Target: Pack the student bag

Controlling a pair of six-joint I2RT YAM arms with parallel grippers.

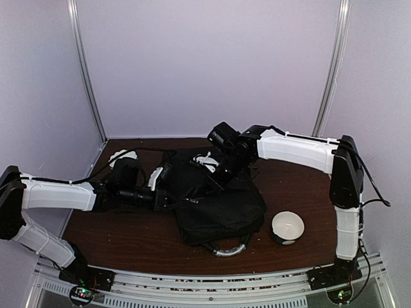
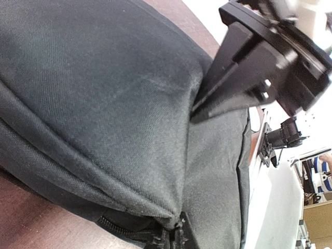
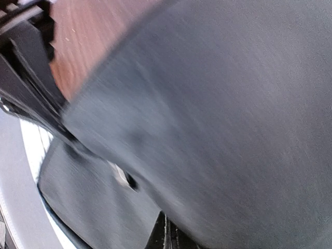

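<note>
The black bag (image 1: 221, 215) lies on the dark wooden table, its handle toward the front. My left gripper is shut on the bag's fabric at a corner beside a zipper (image 2: 119, 228). My right gripper (image 1: 215, 186) reaches down onto the bag from the back right; its fingers are shut, seen at the bottom of the right wrist view, against blurred dark fabric. Whether anything is between them is not clear. In the left wrist view the right gripper's fingers press beside a ridge of the fabric.
A white-and-dark bowl (image 1: 288, 226) stands right of the bag. A white object (image 1: 122, 156) is partly hidden behind the left arm. The table is bare at front left and around the bowl. Light walls enclose the back and sides.
</note>
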